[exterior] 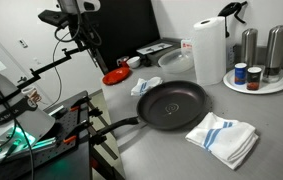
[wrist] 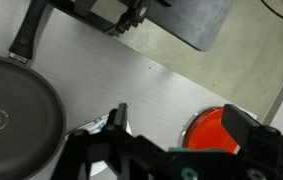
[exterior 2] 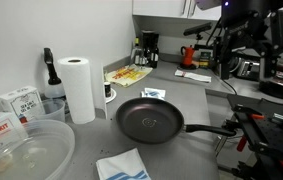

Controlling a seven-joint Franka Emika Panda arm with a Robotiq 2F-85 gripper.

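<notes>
My gripper (exterior: pixel 73 40) hangs in the air at the upper left of the first exterior view, well above the floor and table. In the wrist view its two dark fingers (wrist: pixel 114 122) stand wide apart, open, with nothing between them. A black frying pan (exterior: pixel 174 105) lies flat on the grey table, its handle pointing toward the robot's side. One white cloth with blue stripes (exterior: pixel 223 139) is folded beside the pan; another small cloth (exterior 2: pixel 153 93) lies on the pan's other side. Below the gripper in the wrist view a red lid or bowl (wrist: pixel 213 132) shows partly.
A paper towel roll (exterior: pixel 210 52) stands behind the pan. A white plate (exterior: pixel 258 84) carries spice jars and two metal shakers. Clear plastic bowls (exterior 2: pixel 26 150) stand near the other end. Bare table (exterior: pixel 161 155) lies in front of the pan.
</notes>
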